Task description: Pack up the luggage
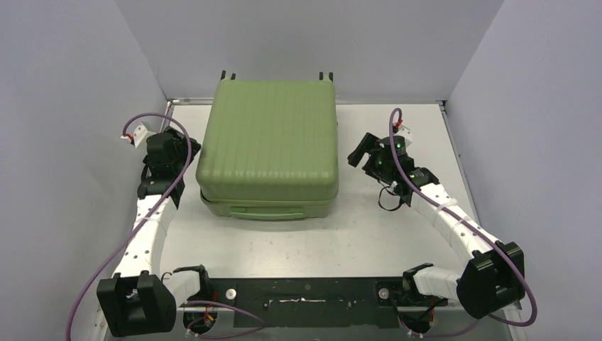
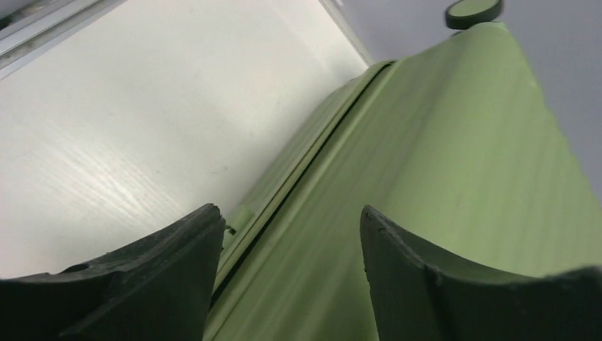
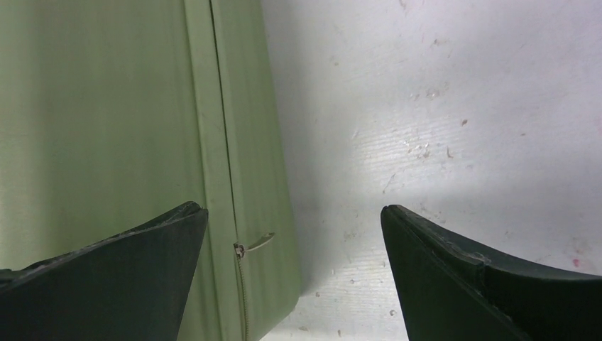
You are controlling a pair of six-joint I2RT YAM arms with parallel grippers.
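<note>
A green ribbed suitcase (image 1: 273,142) lies flat on the table with its lid closed down and its handle (image 1: 267,213) facing the front. Its contents are hidden. At its left side stands my left gripper, the fingers (image 2: 152,277) apart and the seam of the case running between them in the left wrist view. On the other side my right gripper is open beside the case, holding nothing. A zipper pull (image 3: 255,243) hangs from the seam near its fingers in the right wrist view.
The white tabletop (image 1: 298,252) is clear in front of the case and at its right. Grey walls (image 1: 539,106) stand on both sides and behind. A dark wheel (image 2: 473,11) sticks out at the case's back end.
</note>
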